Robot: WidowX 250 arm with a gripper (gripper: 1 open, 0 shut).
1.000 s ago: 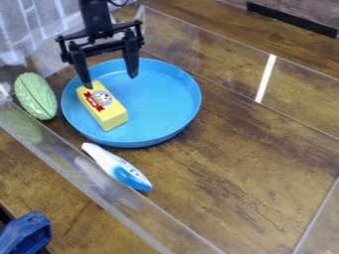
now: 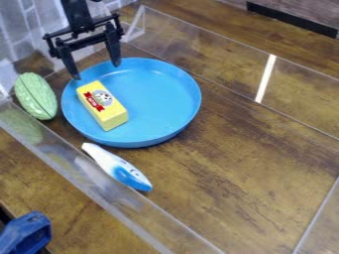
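Note:
My black gripper (image 2: 93, 54) hangs at the upper left over the back rim of a blue plate (image 2: 165, 99), its two fingers apart with nothing seen between them. On the plate lies a yellow block (image 2: 106, 111) with a red and white label. A pale green oblong object (image 2: 36, 97) sits left of the plate, and a white and blue object (image 2: 117, 167) lies in front of it.
A blue object (image 2: 24, 234) is at the lower left corner. Clear panels edge the wooden table (image 2: 232, 169) on the left and right. The table's right half is free.
The gripper has moved left and up, away from over the middle of the plate's back part. The objects on the table look unchanged.

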